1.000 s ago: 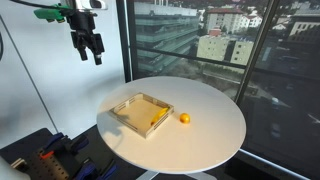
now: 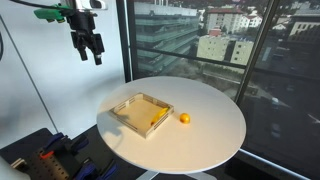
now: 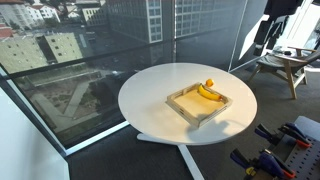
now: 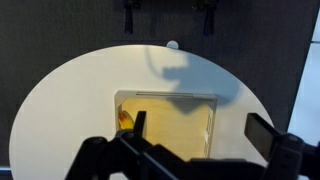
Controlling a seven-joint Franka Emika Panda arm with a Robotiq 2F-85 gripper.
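Observation:
High over the left edge of the round table, my gripper (image 2: 91, 61) hangs well clear of everything; its two fingers stand apart with nothing between them. In the wrist view the gripper shows dark fingers at left and right, wide apart. A shallow wooden tray (image 2: 124, 104) rests on the white table. Inside it, along one side, lies a yellow banana (image 3: 209, 93). An orange fruit (image 2: 185, 118) sits on the bare tabletop outside the tray, apart from it. My gripper's body hides part of the tray in the wrist view.
The round white table (image 2: 205, 143) has free room around the tray, chiefly beyond the orange. Large windows stand behind it. A wooden chair (image 3: 284, 72) is off to the side in exterior view 2, away from the table.

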